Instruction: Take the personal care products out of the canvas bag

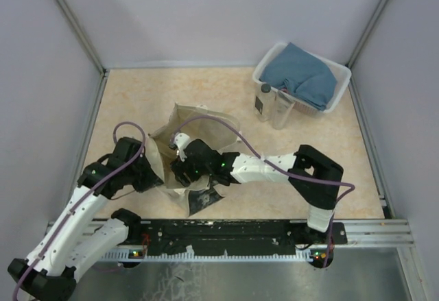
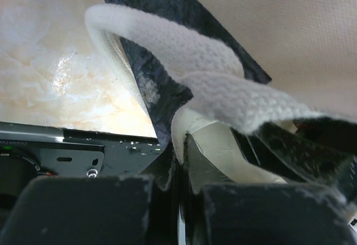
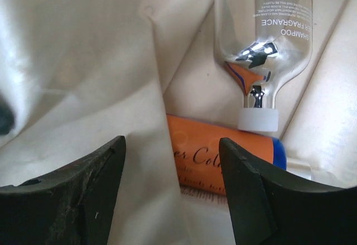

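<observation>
The canvas bag lies open on the table, cream with a dark printed panel. My left gripper is shut on the bag's edge, beside a rope handle. In the right wrist view, an orange bottle with a blue end lies inside the bag, and a clear shampoo bottle rests with its cap against it. My right gripper reaches into the bag, part open, its fingers just short of the orange bottle. A canvas fold covers the bottle's left end and passes between the fingers.
Two bottles, one clear with a dark cap and one clear container, stand by a white basket holding a blue cloth. Free tabletop lies to the right.
</observation>
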